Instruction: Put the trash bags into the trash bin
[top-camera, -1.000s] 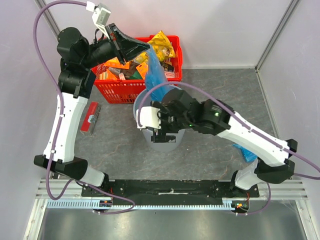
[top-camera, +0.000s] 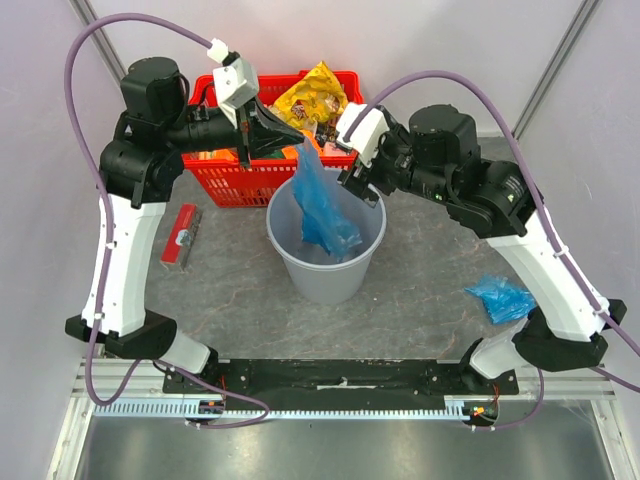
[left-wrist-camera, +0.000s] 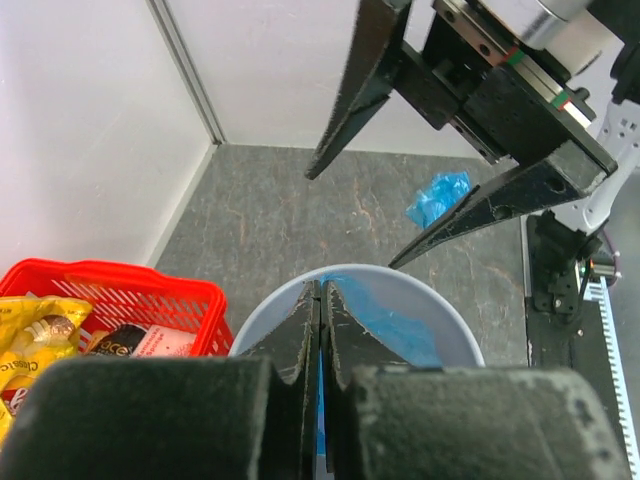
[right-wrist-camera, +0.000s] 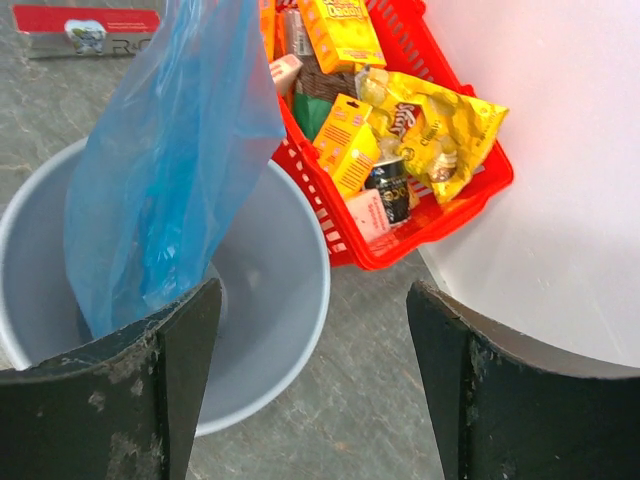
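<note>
A blue trash bag hangs by its top corner from my left gripper, which is shut on it. Its lower part reaches down inside the grey trash bin. In the left wrist view the shut fingers stand over the bin, with blue film below the tips. My right gripper is over the bin's right rim. The right wrist view shows its fingers wide apart, the bag beyond the left one and nothing between them. A second blue bag lies crumpled on the floor at right.
A red basket packed with snack packets stands behind the bin. On the floor to the left lies a red and grey box. Grey floor is clear between the bin and the second bag.
My right gripper has moved up and right, from the bin's front to its right rim. The left gripper came slightly down and forward, and the bag hangs lower in the bin.
</note>
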